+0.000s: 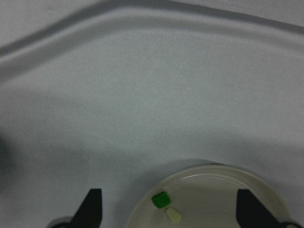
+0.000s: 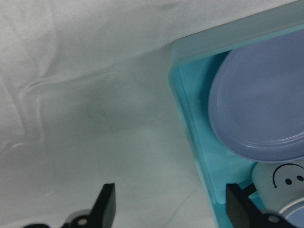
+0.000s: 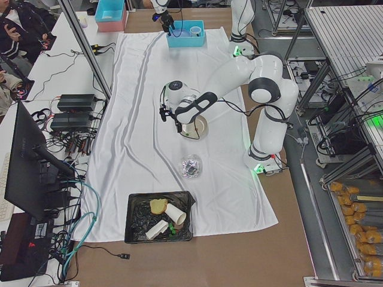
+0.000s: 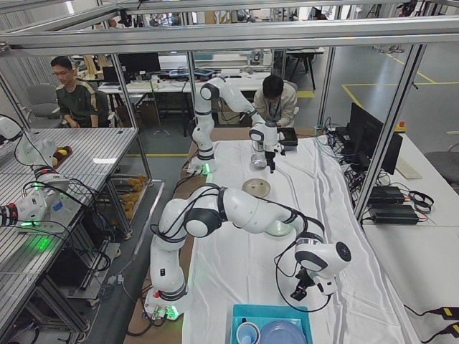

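My left gripper hangs open above the white cloth beside a cream plate (image 1: 209,190), which carries a small green piece (image 1: 161,199) and a pale piece (image 1: 173,215); nothing is between its fingers. My right gripper is open over the cloth at the edge of a light-blue bin (image 4: 237,319). In the right wrist view that bin holds a lavender plate (image 2: 261,99) and a smiley-face mug (image 2: 285,183).
A black tray (image 3: 137,227) with bread, paper rolls and green bits lies at the near end. A clear crumpled item (image 3: 190,167) sits between it and the plate. A green plate (image 4: 280,231) lies farther along the cloth. Monitors and cables line one side.
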